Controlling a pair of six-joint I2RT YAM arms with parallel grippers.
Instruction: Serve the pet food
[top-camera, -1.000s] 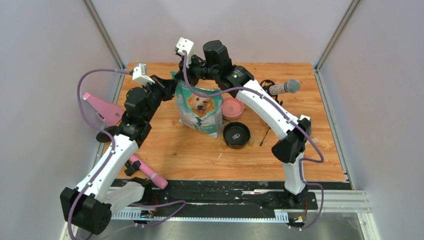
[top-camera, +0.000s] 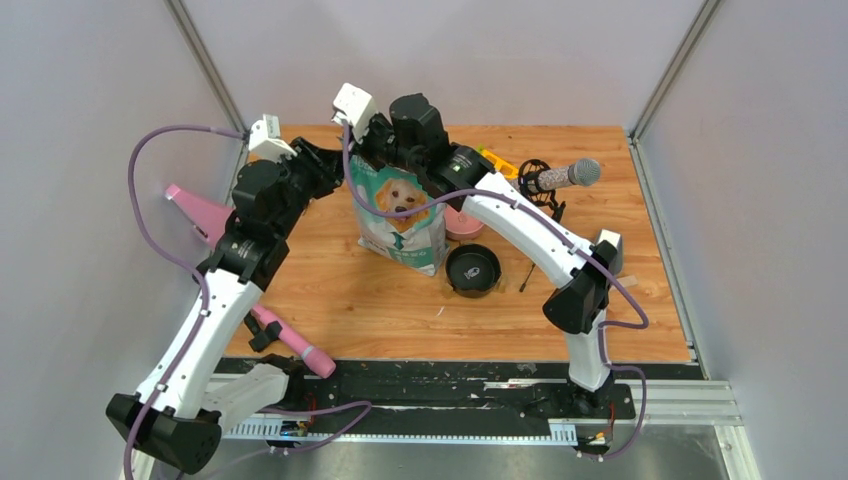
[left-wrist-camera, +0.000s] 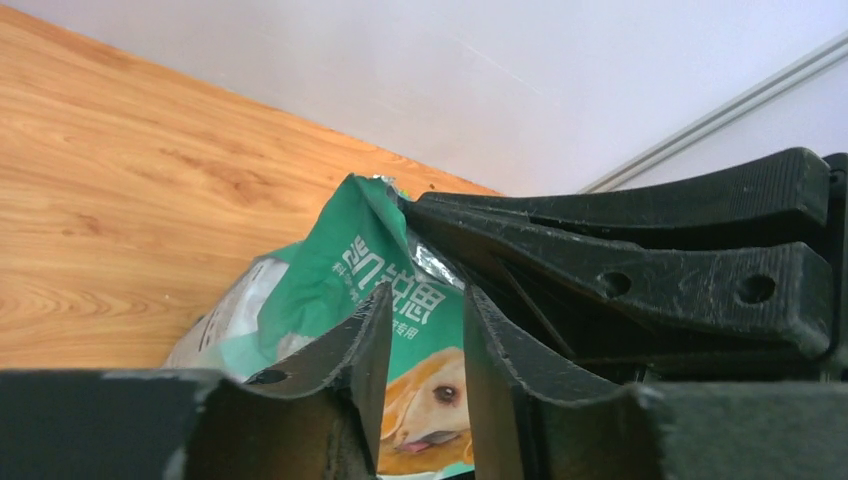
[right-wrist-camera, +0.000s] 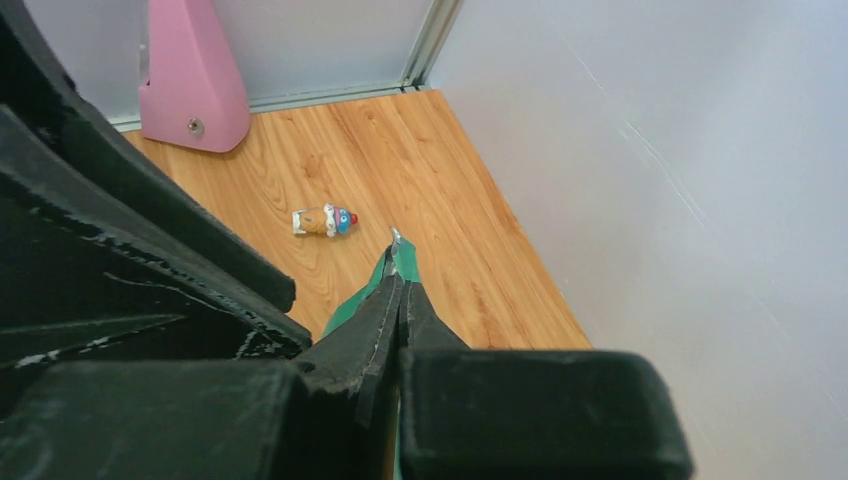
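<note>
A green pet food bag (top-camera: 400, 225) with a dog's face stands mid-table beneath both grippers. In the left wrist view, my left gripper is open in front of the bag (left-wrist-camera: 330, 300), nothing between its fingertips; the other gripper's black parts reach over the bag's crumpled top. In the right wrist view, my right gripper is shut at the bag's green top edge (right-wrist-camera: 385, 265); whether it pinches that edge is hard to tell. A black bowl (top-camera: 473, 264) and a pink bowl (top-camera: 463, 228) sit right of the bag.
A pink object (top-camera: 205, 210) lies at the left, a pink cylinder (top-camera: 305, 348) at front left. A microphone (top-camera: 580, 172) and yellow item (top-camera: 500, 160) are at back right. A small bottle (right-wrist-camera: 322, 220) shows in the right wrist view. The table's front middle is mostly clear.
Both arms have moved leftward at the bag's top, the left one pulling slightly away from the right. The bowls and the bag's base are unmoved.
</note>
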